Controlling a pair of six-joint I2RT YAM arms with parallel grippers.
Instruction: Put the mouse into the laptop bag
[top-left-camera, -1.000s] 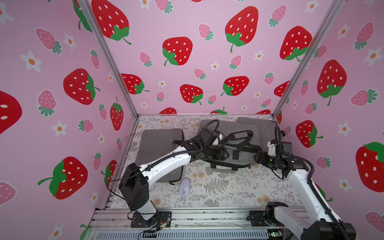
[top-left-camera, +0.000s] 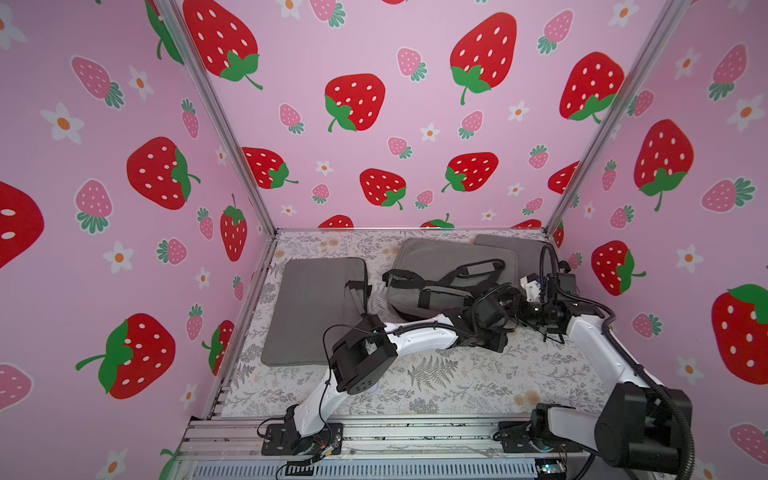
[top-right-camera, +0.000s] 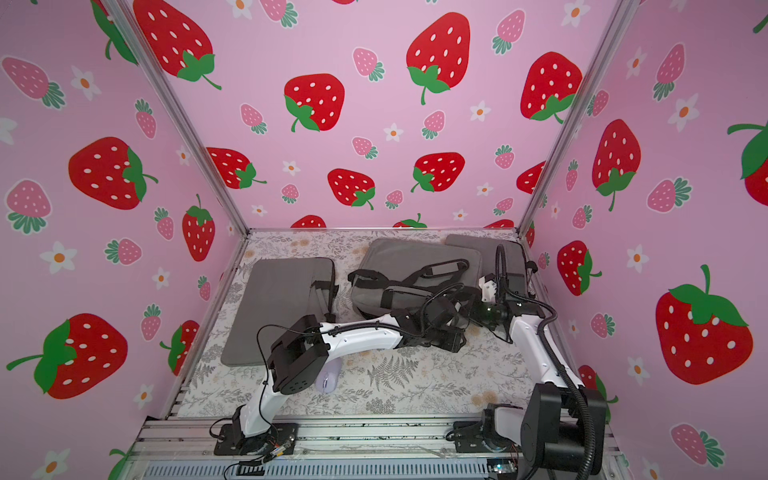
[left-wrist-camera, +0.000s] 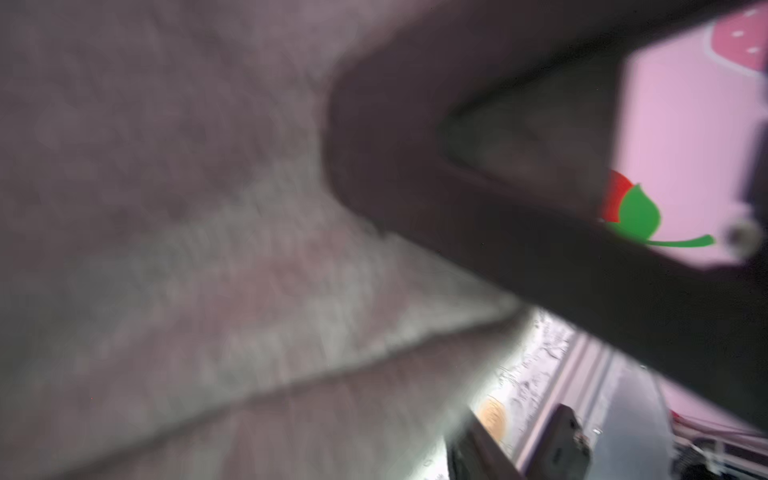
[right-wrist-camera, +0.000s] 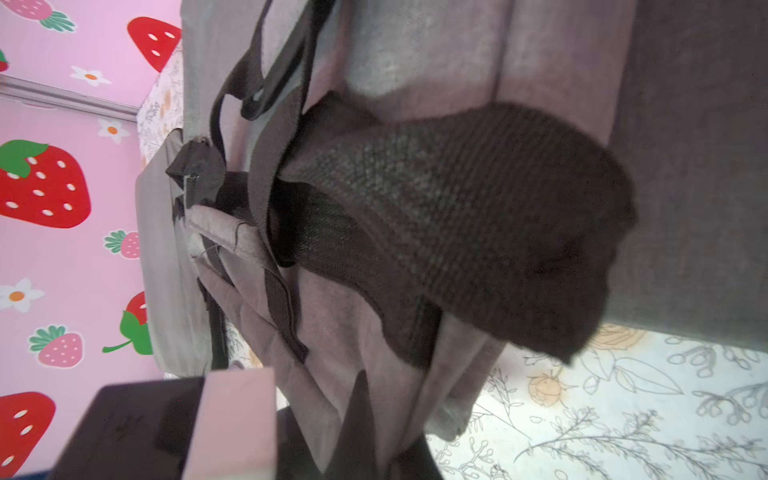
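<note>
The lavender mouse (top-right-camera: 328, 376) lies on the table near the front, partly covered by my left arm in the top right view. The grey laptop bag (top-left-camera: 436, 256) lies flat at the middle back, with dark straps and its front side towards me. My left gripper is at the bag's front right part, fingers spread; bag cloth and a dark strap (left-wrist-camera: 384, 160) blur across its wrist view. At the bag's right front corner my right gripper is shut low against the grey cloth; whether a thin fold sits between its fingers is unclear.
Another grey case (top-left-camera: 312, 312) lies at the left and a further grey one (top-right-camera: 480, 248) at the back right. Both arms are close together at the bag's right end. The front of the table (top-left-camera: 448, 384) is free except for the mouse.
My left gripper has swung right and forward from the bag's middle to its right end, its arm now covering the mouse in the top left view. The right arm has shifted slightly.
</note>
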